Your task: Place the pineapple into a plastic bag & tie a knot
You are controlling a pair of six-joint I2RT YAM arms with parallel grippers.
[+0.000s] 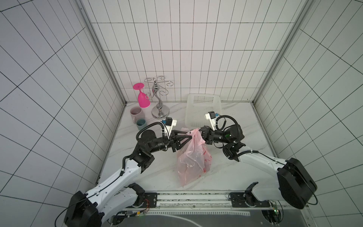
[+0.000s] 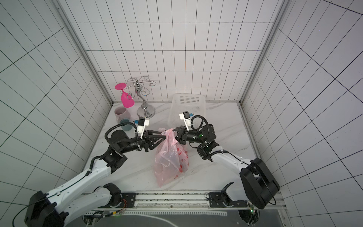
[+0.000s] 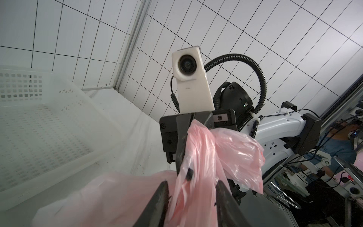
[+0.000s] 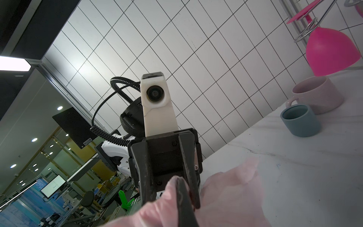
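Note:
A pink translucent plastic bag (image 1: 192, 158) hangs between the grippers, its gathered top (image 3: 198, 158) held up. My right gripper (image 1: 203, 132) is shut on that top. My left gripper (image 1: 189, 134) is part open at the same gathered part, with pink plastic between its fingertips in the left wrist view; whether it grips is unclear. The bag's contents are not discernible, and no pineapple shows clearly.
A white perforated basket (image 1: 202, 106) stands at the back. A metal stand (image 1: 160, 111) holding a pink goblet (image 1: 143, 99) is at back left, with a pink mug (image 1: 136, 115) and teal cup (image 1: 141, 124) before it. The right side is fairly clear.

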